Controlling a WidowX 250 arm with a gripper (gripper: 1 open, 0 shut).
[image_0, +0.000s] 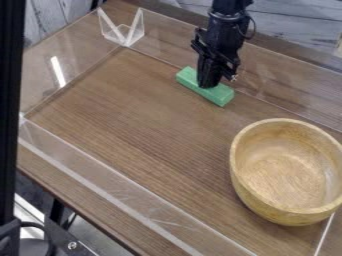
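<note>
My black gripper hangs down from the top of the view to a bright green block on the wooden table. Its tips sit low at the upper left part of the block, over or against it. The gripper looks shut; whether anything is between its fingers is hard to see.
A large wooden bowl stands at the lower right. A clear plastic piece lies at the upper left corner. The middle and left of the table are otherwise bare. Cables show at the lower left edge.
</note>
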